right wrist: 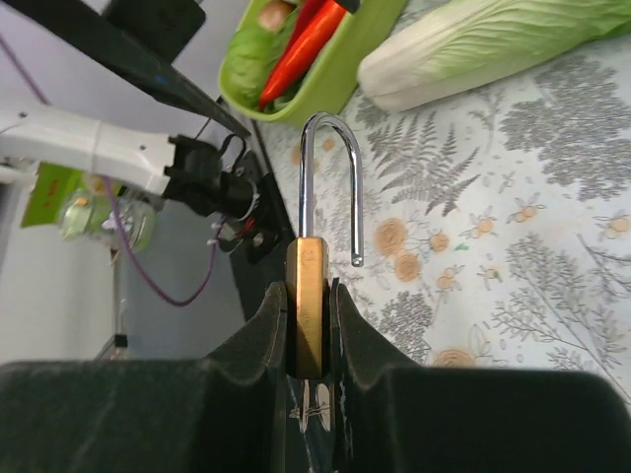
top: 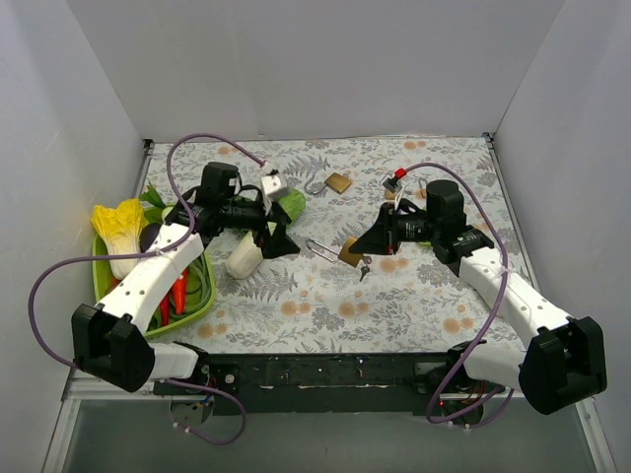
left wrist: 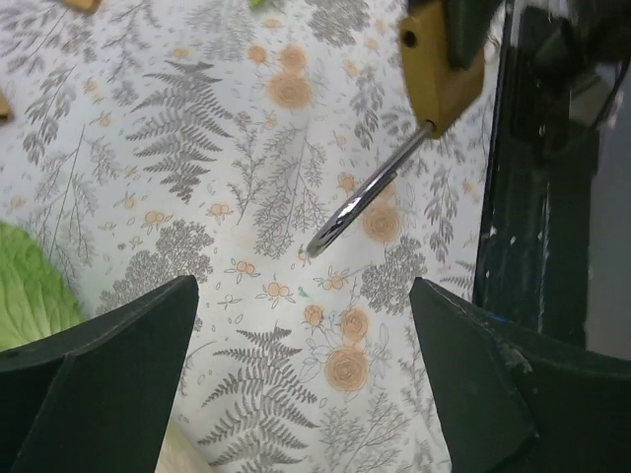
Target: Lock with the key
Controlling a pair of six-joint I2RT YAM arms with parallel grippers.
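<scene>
A brass padlock [top: 350, 252] is held above the table by my right gripper, which is shut on its body. The padlock's long steel shackle [right wrist: 337, 126] stands open: one leg enters the body, the free leg ends outside it. Small metal keys [right wrist: 315, 406] show below the body, partly hidden between the fingers; in the top view a key [top: 365, 268] hangs beside the padlock. My left gripper is open and empty, left of the shackle. In the left wrist view the shackle [left wrist: 360, 202] lies beyond its fingertips, apart from them.
Another padlock [top: 338, 183] lies at the back of the table. A Chinese cabbage [top: 246, 258] rests partly under the left arm. On the left stands a green basket [top: 179, 325] of vegetables. The front middle of the patterned table [top: 296, 330] is clear.
</scene>
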